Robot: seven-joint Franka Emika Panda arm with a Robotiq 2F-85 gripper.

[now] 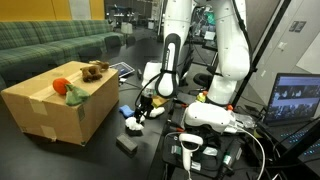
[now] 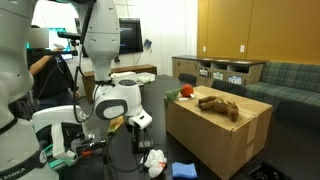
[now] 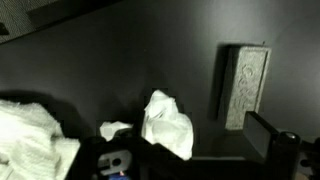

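My gripper is open, its fingers spread wide along the bottom of the wrist view. A crumpled white piece point(image 3: 166, 126), perhaps paper or cloth, lies on the dark table, showing between and beyond the fingers. In exterior view 1 the gripper point(image 1: 149, 107) hangs above and just beside this white piece point(image 1: 134, 124). To the right in the wrist view rests a grey oblong block point(image 3: 247, 86). A larger white cloth point(image 3: 32, 143) spreads out at the left edge of that view.
A cardboard box point(image 1: 48, 121) bears a red ball-like item point(image 1: 60, 86), something green and a brown plush point(image 2: 220, 107). A blue sponge point(image 2: 184, 170) lies near the white piece. Cables and a laptop point(image 1: 296, 98) occupy the right side. Dark table around the block is clear.
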